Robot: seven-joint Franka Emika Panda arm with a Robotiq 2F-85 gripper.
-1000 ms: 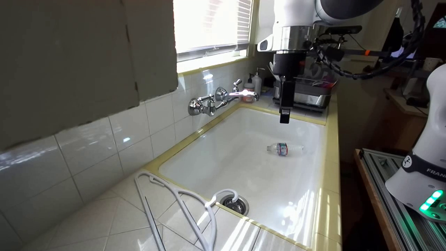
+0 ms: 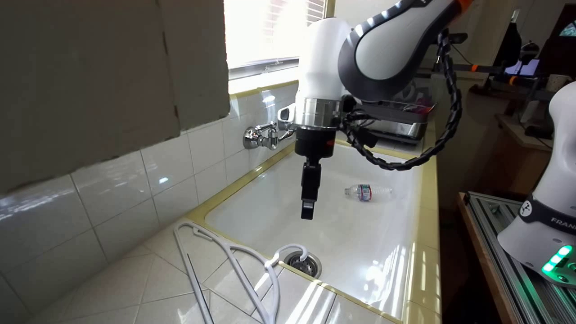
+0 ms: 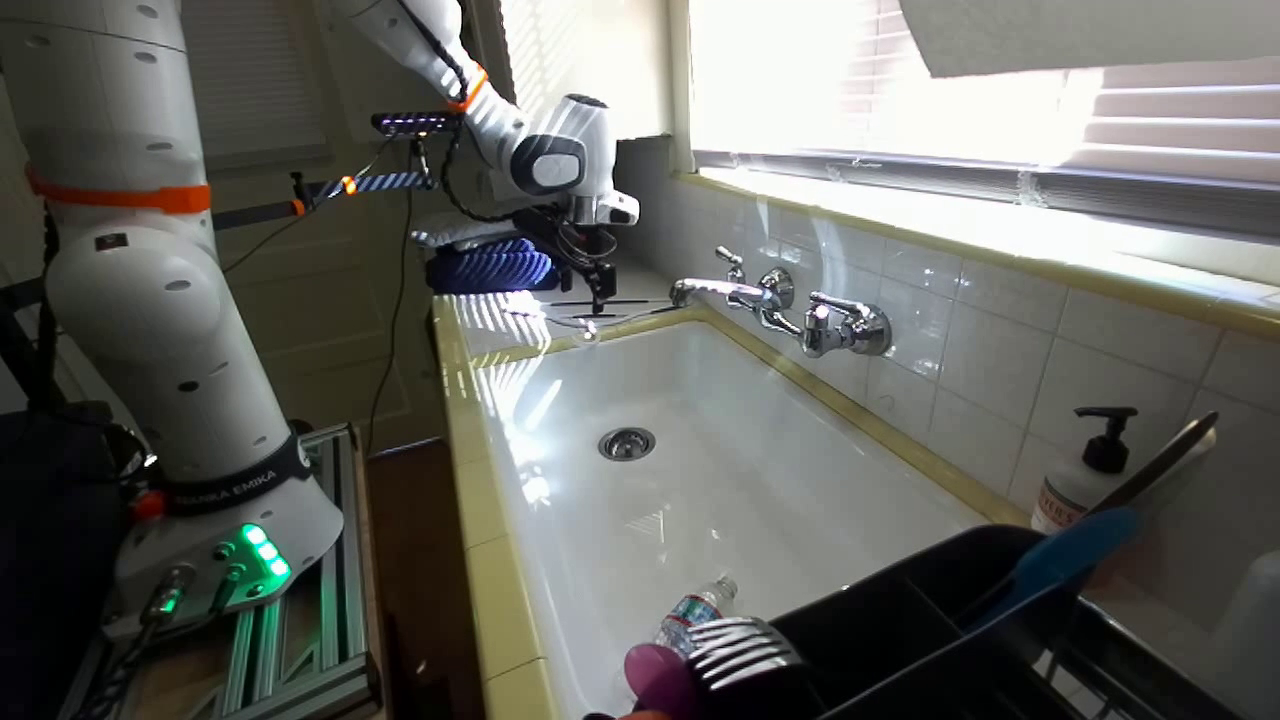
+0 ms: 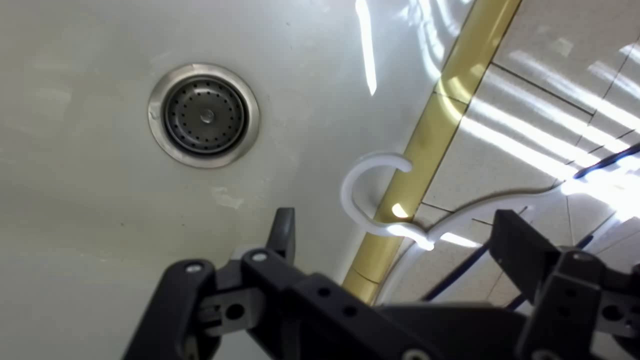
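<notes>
On the tiled counter by the sink lies a white hanger (image 2: 237, 262), and its hook (image 4: 346, 191) reaches over the yellow edge above the basin. My gripper is open, and its fingers stand apart on either side of the hanger's neck as seen in the wrist view. In exterior view 1 the gripper (image 2: 308, 213) hangs above the sink, higher than the hanger and apart from it. Nothing is held. A clear plastic bottle (image 2: 364, 192) with a label lies on its side in the basin.
The white sink (image 2: 324, 227) has a metal drain (image 4: 204, 116) close to the hook. A wall faucet (image 3: 828, 324) juts over one side. At the far end stands a black dish rack (image 3: 936, 624) with utensils; a soap bottle (image 3: 1074, 480) is near it.
In exterior view 1, the arm has moved left and down, bringing my gripper lower and nearer the hanger. The hanger and the bottle lie where they were.
</notes>
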